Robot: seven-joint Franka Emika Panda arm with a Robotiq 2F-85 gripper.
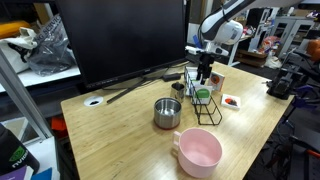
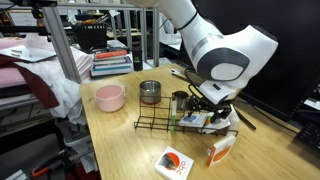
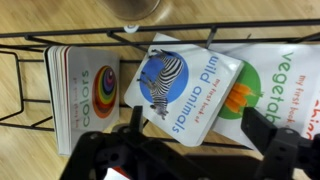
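A black wire rack [image 2: 160, 127] holds small board books. In the wrist view, the wild animals book [image 3: 178, 85], with a zebra on its cover, lies tilted in the rack. To its left stands the colors book [image 3: 85, 90], and the vegetables book [image 3: 285, 85] lies at the right. My gripper is open over the wild animals book, one finger on each side of the view and nothing held. From outside, the white arm [image 2: 235, 60] reaches down over the rack's far end; the fingertips are hard to make out there.
Near the rack stand a steel pot [image 1: 167, 112] and a pink pot [image 1: 198, 150]. A flat card with a red picture [image 2: 174, 162] and an upright orange-and-white box [image 2: 221, 149] are on the table beside it. The left part of the wooden table [image 1: 110, 135] is clear.
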